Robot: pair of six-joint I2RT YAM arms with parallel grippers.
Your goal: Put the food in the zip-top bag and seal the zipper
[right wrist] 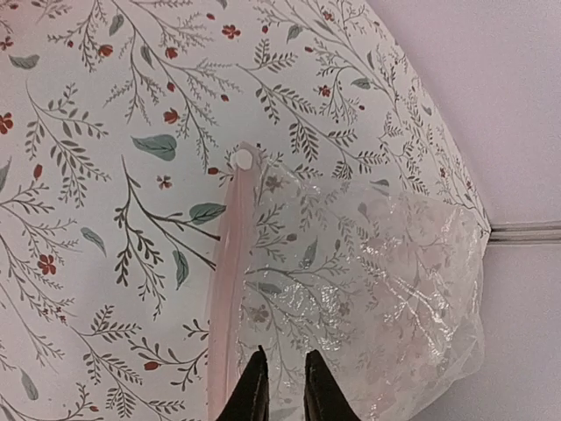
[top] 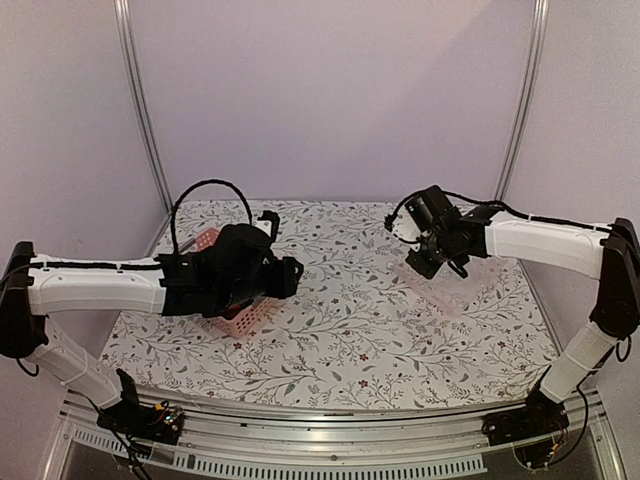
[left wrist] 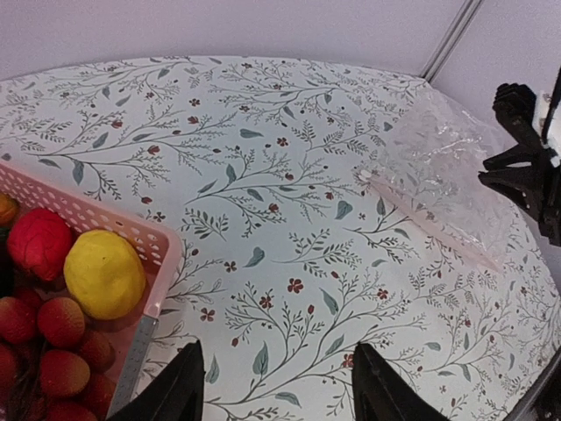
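Note:
The clear zip top bag (right wrist: 359, 289) with its pink zipper strip (right wrist: 228, 272) lies flat on the right side of the table. My right gripper is above it, its fingertips a little apart; whether anything is between them is unclear. My left gripper stands open beside the pink basket (left wrist: 166, 254), which holds the food: a yellow round item (left wrist: 105, 274), a red round item (left wrist: 39, 246) and several smaller red fruits (left wrist: 61, 320).
The middle of the floral table (top: 340, 320) is clear. Walls (top: 330, 100) enclose the back and sides, and a metal rail (top: 330, 425) runs along the front edge.

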